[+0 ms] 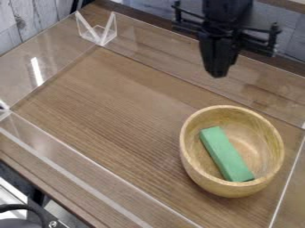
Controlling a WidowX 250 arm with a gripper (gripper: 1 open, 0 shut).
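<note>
My gripper (pixel 217 69) is a dark mechanism hanging at the top right of the camera view, high in the frame above and behind a round tan bowl (pixel 193 134). It looks shut, with nothing visible between its fingertips, though they are small and dark. A green rectangular block (pixel 224 154) lies inside the bowl, tilted along its length.
A wooden table (pixel 95 125) fills most of the view, with its left and middle clear. A clear angular object (pixel 100 29) stands at the back left. Dark cables or parts sit beyond the table's edge at the lower left.
</note>
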